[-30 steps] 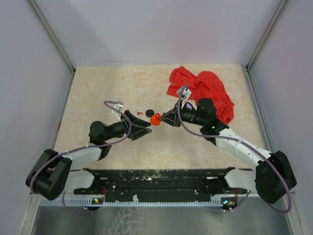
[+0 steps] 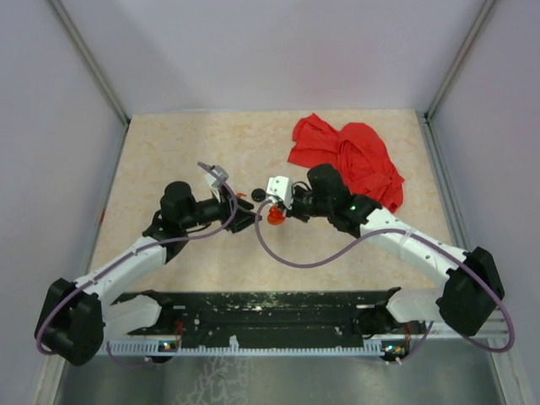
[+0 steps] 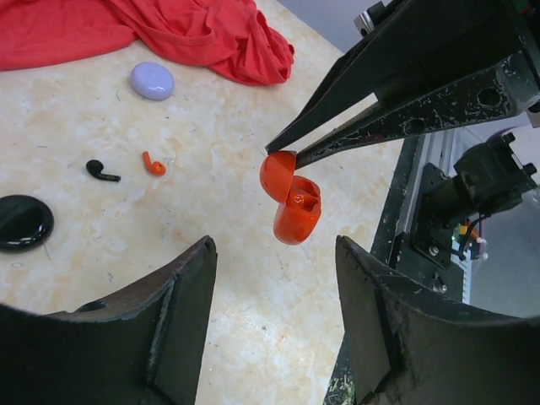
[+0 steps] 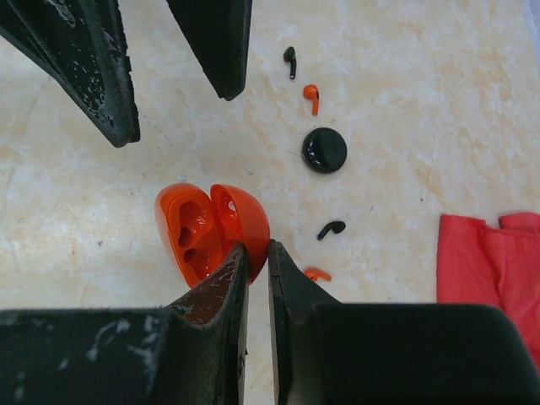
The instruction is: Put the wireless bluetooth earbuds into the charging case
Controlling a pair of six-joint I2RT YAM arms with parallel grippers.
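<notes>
An orange charging case with its lid flipped open hangs in my right gripper, whose fingertips are shut on the lid; its inner slots show in the right wrist view. My left gripper stands open just beside the case, fingers apart with nothing between them. Earbuds lie loose on the table: a black one (image 4: 331, 229), an orange one (image 4: 317, 274), another black one (image 4: 290, 59) and another orange one (image 4: 310, 94).
A round black case (image 4: 324, 150) lies among the earbuds. A lilac oval object (image 3: 152, 80) sits near a crumpled red cloth (image 2: 363, 160) at the right rear. The front middle of the table is clear.
Both arms have changed pose; the orange case has shifted slightly right and toward the front in the top view, with the left gripper staying close to its left.
</notes>
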